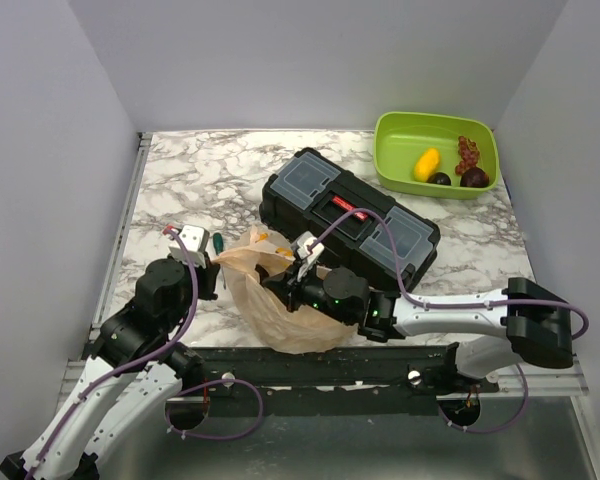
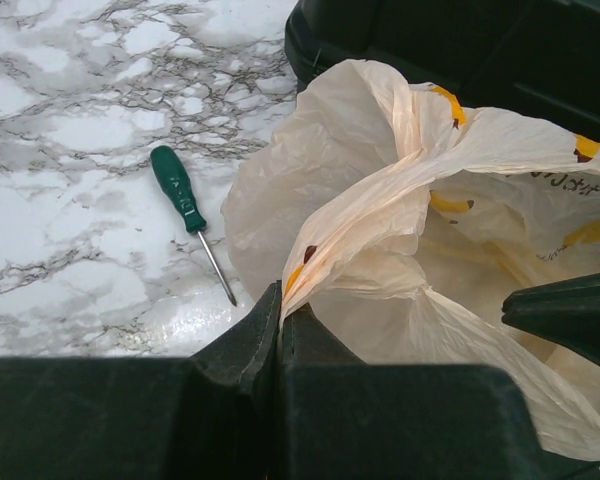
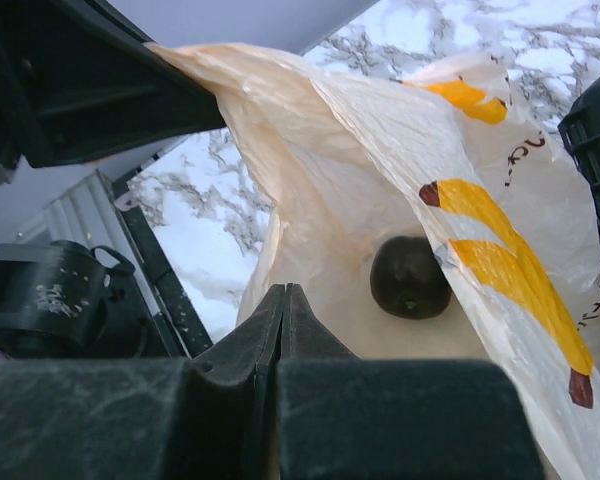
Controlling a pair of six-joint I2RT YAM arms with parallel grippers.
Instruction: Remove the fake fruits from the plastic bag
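Inside the plastic bag (image 3: pixel 320 205), a dark round fake fruit (image 3: pixel 410 277) rests against the bag's wall in the right wrist view. My right gripper is shut with nothing between its fingers, and the fruit lies beyond its tips. My left gripper is shut on the rim of the bag, holding a twisted fold of it up. From above, the right gripper (image 1: pixel 264 282) hovers at the bag's mouth and the bag (image 1: pixel 298 330) sags below it. The top view does not let me make out the fruit in the bag.
A black toolbox (image 1: pixel 352 212) stands right behind the bag. At the back right, a green bin (image 1: pixel 380 150) holds a yellow fruit (image 1: pixel 427 164), red grapes (image 1: pixel 468 152) and dark fruits. A green screwdriver (image 2: pixel 177 190) lies left of the bag. Marble surface further back left is bare.
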